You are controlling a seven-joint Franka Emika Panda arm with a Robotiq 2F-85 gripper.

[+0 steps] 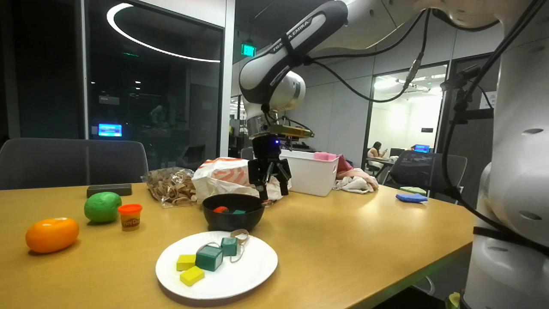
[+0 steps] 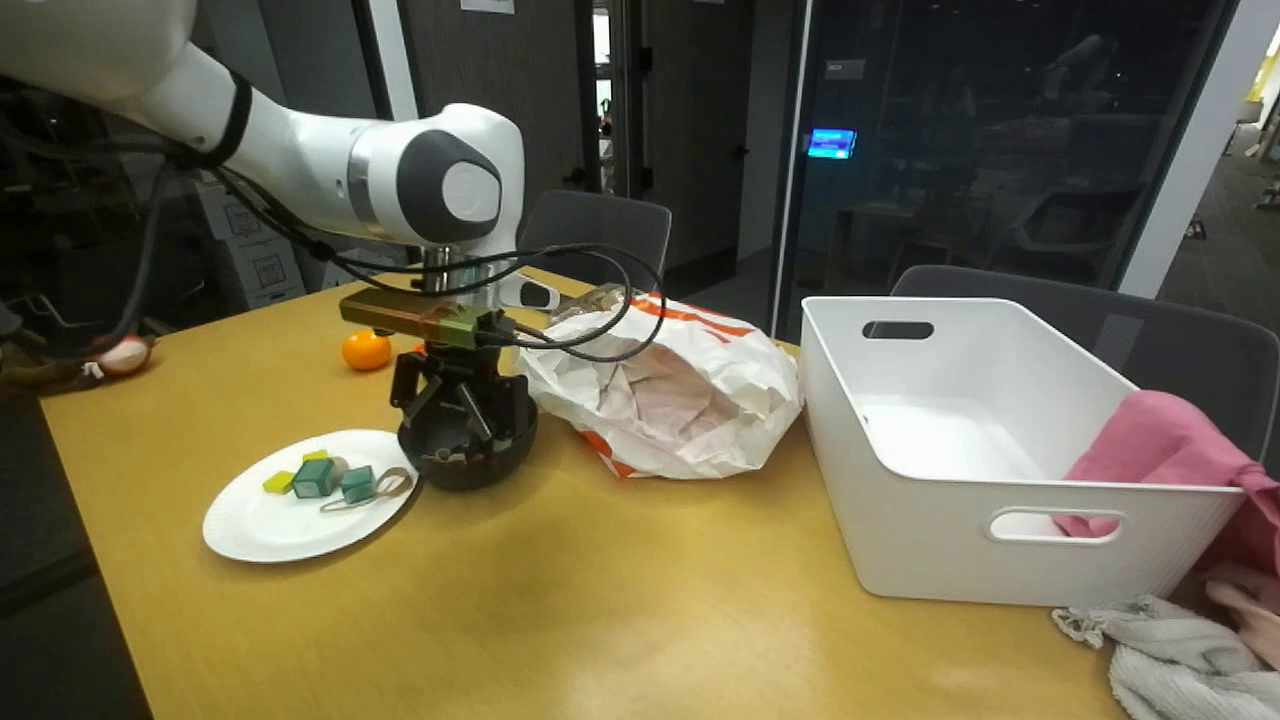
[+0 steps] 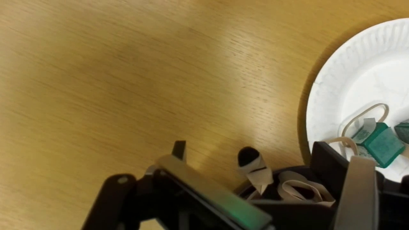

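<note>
My gripper (image 1: 273, 195) is open over the right rim of the black bowl (image 1: 231, 220), its fingers apart. In the wrist view, a dark-tipped stick wrapped in tan band (image 3: 257, 170) pokes over the bowl's rim, between the two fingers; I cannot tell whether either touches it. Tan rubber bands (image 3: 304, 187) lie in the bowl, and an orange-red piece (image 1: 221, 209) and a green piece (image 1: 239, 211) show inside it. Beside the bowl, a white plate (image 1: 252, 275) carries green blocks (image 1: 209, 257), yellow blocks (image 1: 192, 276) and a loose band (image 1: 239, 237).
Behind the bowl lie a white paper bag (image 2: 684, 396) and a bag of brown bands (image 1: 172, 186). A white bin (image 2: 960, 540) stands beyond. Left are a green fruit (image 1: 102, 207), an orange fruit (image 1: 52, 235) and a small tub (image 1: 130, 217). The table's right side is mostly clear.
</note>
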